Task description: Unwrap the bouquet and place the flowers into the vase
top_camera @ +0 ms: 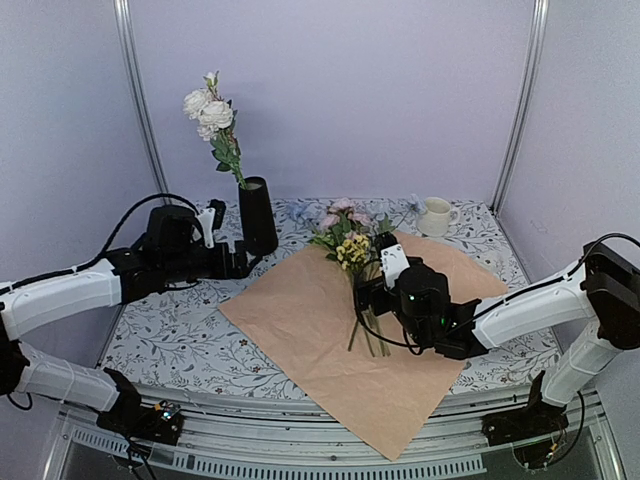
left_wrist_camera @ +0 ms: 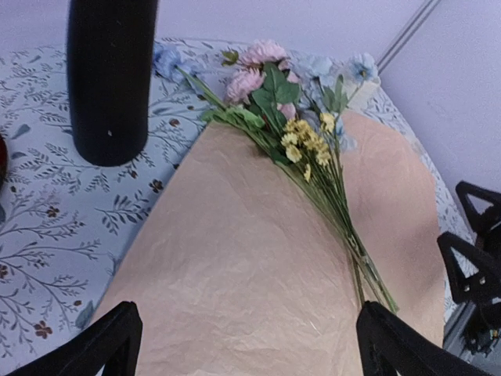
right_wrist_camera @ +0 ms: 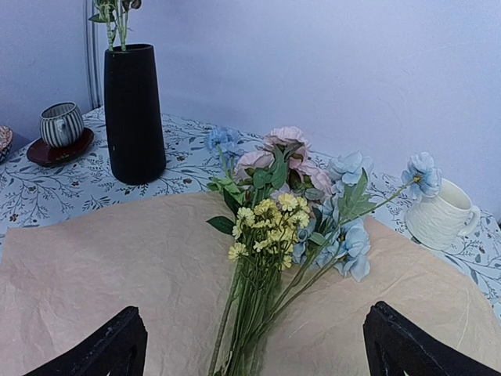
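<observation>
White flowers [top_camera: 212, 112] on a leafy stem stand in the tall black vase [top_camera: 257, 216], leaning to the left. A loose bunch of pink, blue and yellow flowers [right_wrist_camera: 270, 227] lies on the brown paper [top_camera: 330, 350], blooms toward the back and stems toward the front. My left gripper [top_camera: 250, 264] is open, close to the left side of the vase's lower part in the top view, with nothing held. Above the bunch's stems my right gripper [top_camera: 366, 285] stands open; in the right wrist view its fingers [right_wrist_camera: 399, 345] are wide apart with the stems lying between and beyond them.
A white mug [right_wrist_camera: 443, 215] stands at the back right. In the right wrist view, a striped cup [right_wrist_camera: 62, 125] on a dark red saucer [right_wrist_camera: 60, 146] is left of the vase; my left arm hides it from above. The front left of the patterned table [top_camera: 170, 345] is clear.
</observation>
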